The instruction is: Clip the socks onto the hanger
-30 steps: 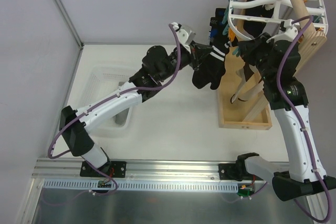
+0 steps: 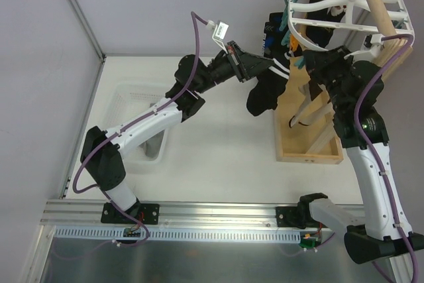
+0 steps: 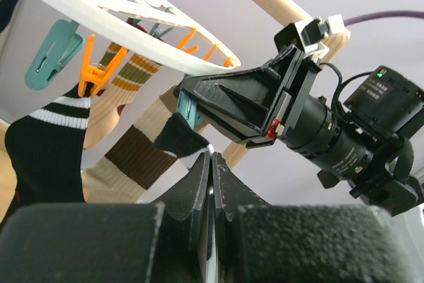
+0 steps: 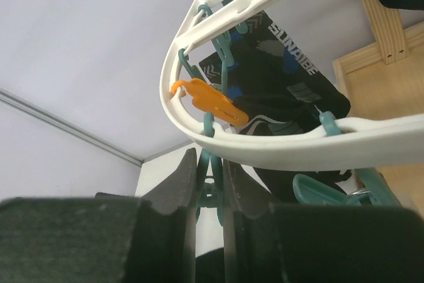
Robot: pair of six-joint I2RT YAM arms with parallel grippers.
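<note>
A black sock with white stripes [image 2: 266, 93] hangs from my left gripper [image 2: 270, 63], which is shut on it. Seen from the left wrist, that gripper's tips [image 3: 211, 155] pinch the cloth near a white stripe, and the sock's black end [image 3: 179, 136] reaches just below a teal clip [image 3: 187, 107]. Whether cloth lies inside the clip cannot be made out. My right gripper is shut on this teal clip [image 4: 208, 126], right beneath the white rim of the hanger [image 4: 278, 150]. In the top view, the round hanger [image 2: 296, 6] is at upper right.
An orange clip [image 3: 99, 71] holds another black striped sock [image 3: 56, 127], with a brown-and-cream sock [image 3: 136, 157] nearby. A wooden stand [image 2: 308, 158] supports the hanger. At left is a white basket [image 2: 122, 101]; the table's middle is clear.
My left gripper came a little toward the front and up, carrying the sock. The right gripper stays by the rim while its arm shifts slightly.
</note>
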